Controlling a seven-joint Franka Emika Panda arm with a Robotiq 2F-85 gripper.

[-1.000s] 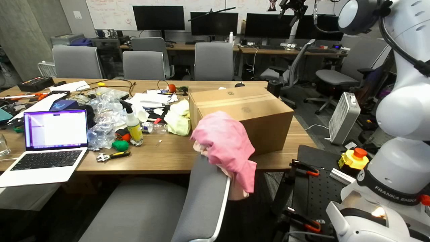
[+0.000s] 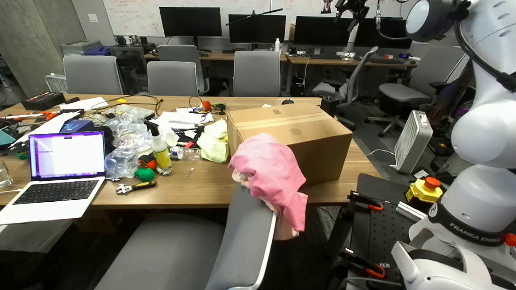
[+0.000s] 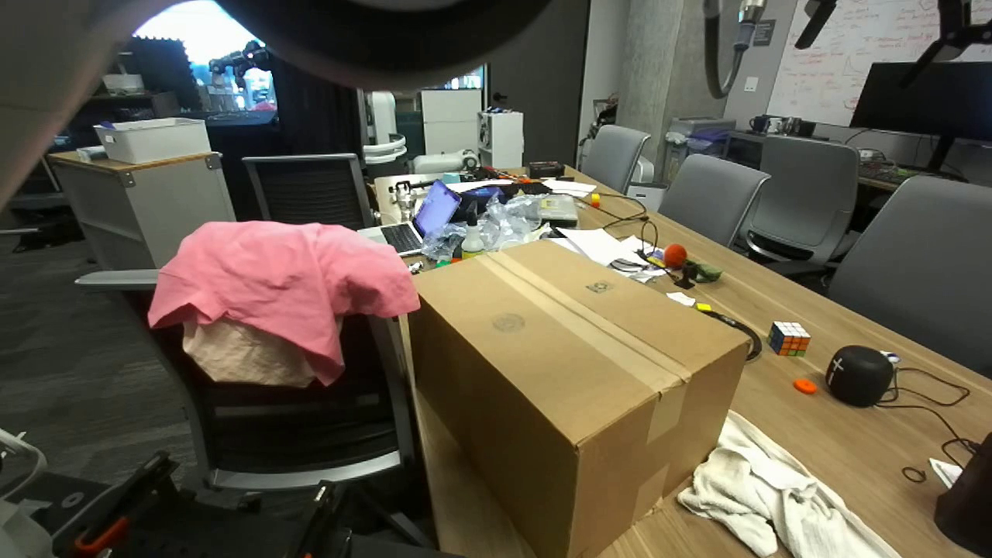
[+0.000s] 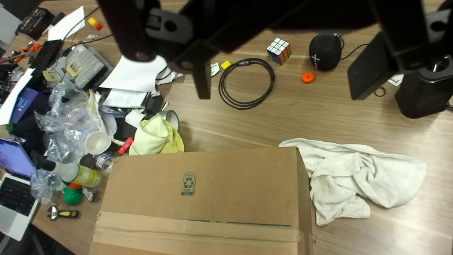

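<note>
My gripper is open high over the table, its two dark fingers wide apart and nothing between them. Below it in the wrist view lie a looped black cable (image 4: 271, 80), a Rubik's cube (image 4: 279, 51) and an orange disc (image 4: 308, 77). A large closed cardboard box (image 3: 567, 344) stands near the table's edge. Beside the box is a crumpled white towel (image 4: 361, 174). Pink cloth (image 2: 271, 169) drapes over the back of a grey chair, in front of the box. In exterior view 1 the gripper appears at the top edge, small and dark.
Clutter covers the table's far side: a laptop (image 2: 63, 164), a spray bottle (image 2: 160, 150), an adjustable wrench (image 2: 135, 187), plastic wrap and papers. A black speaker (image 3: 858, 376) stands near the cube. Bare wood (image 4: 238, 123) shows between the cable and the box.
The arm and the objects stand as before. Only a bright spot on the white headset near the robot base has gone.
</note>
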